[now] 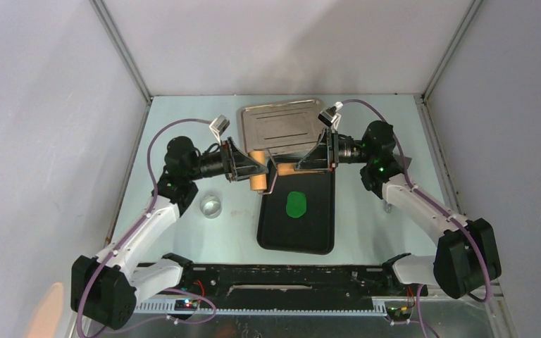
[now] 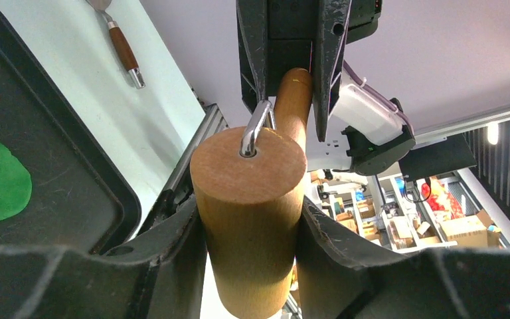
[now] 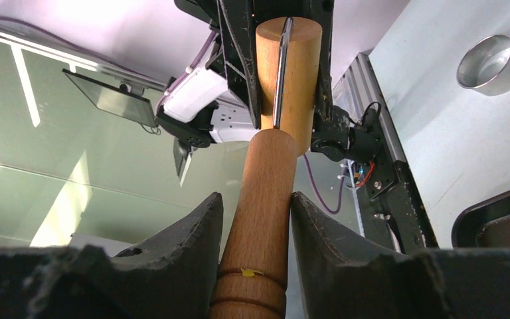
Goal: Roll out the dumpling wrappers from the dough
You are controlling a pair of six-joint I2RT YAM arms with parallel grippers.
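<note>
A wooden rolling pin is held in the air above the black tray (image 1: pixel 296 236). My left gripper (image 1: pixel 257 169) is shut on its roller (image 2: pixel 246 239), which stands crosswise. My right gripper has its fingers around the pin's wooden handle (image 3: pixel 259 193); whether they press on it is hard to tell. A bent metal rod (image 2: pixel 259 116) joins roller and handle. A flattened green piece of dough (image 1: pixel 296 204) lies in the black tray, below the pin.
A steel tray (image 1: pixel 280 118) lies at the back, a metal cup (image 1: pixel 210 207) left of the black tray. A wooden-handled utensil (image 2: pixel 123 46) lies on the table right of the tray, partly under my right arm.
</note>
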